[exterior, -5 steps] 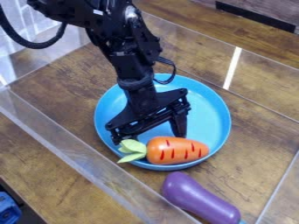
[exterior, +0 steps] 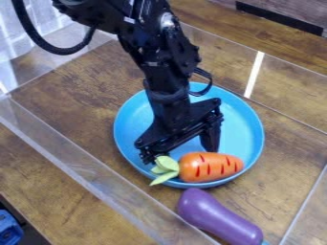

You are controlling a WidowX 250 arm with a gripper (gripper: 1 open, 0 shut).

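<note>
My black gripper [exterior: 179, 134] is low over a blue plate [exterior: 243, 129], its fingers spread around the plate's middle and front left. An orange toy carrot [exterior: 207, 167] with pale green leaves lies at the front of the plate, just below the fingers; the leaf end is near the left finger. Whether anything touches it is hard to tell. A purple eggplant [exterior: 217, 215] lies outside the plate at the front right.
The wooden table [exterior: 64, 96] is clear at left and right. A clear plastic rail crosses the lower left, with a blue object [exterior: 7, 228] at the corner.
The gripper has shifted slightly right and the carrot has moved slightly right and down with it.
</note>
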